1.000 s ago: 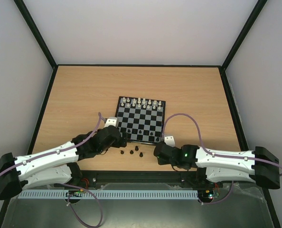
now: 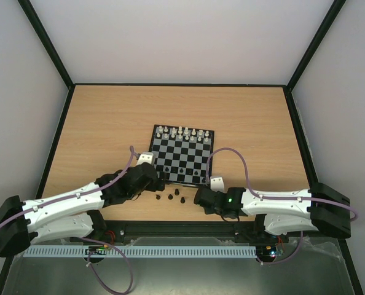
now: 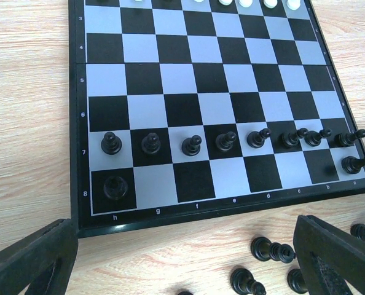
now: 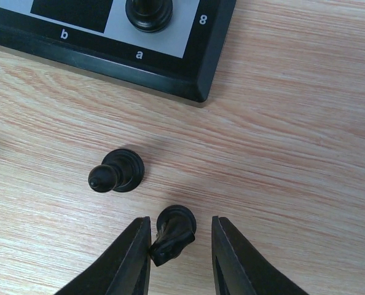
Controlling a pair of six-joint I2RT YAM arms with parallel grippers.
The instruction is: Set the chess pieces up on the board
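The checkered board (image 2: 181,161) has its white pieces (image 2: 185,134) lined up at the far side. In the left wrist view, black pawns (image 3: 150,143) stand along row 7, with one black piece (image 3: 115,187) on the h8 corner and another (image 3: 359,163) at a8. My left gripper is open over the near board edge, nothing between its fingers. Seen from the right wrist, a black knight-like piece (image 4: 175,235) stands on the table between the fingers of my right gripper, nearer the left finger; a gap shows on the other side, so the gripper is open.
A black piece with a rounded tip (image 4: 118,172) stands close to the right gripper, off the board's a8 corner. Several more black pieces (image 3: 273,250) lie or stand on the wood in front of the board. Bare table (image 2: 256,123) surrounds the far and right sides.
The right arm has shifted slightly left over the last second. The left arm moved a little to the right. Pieces on the board look unchanged.
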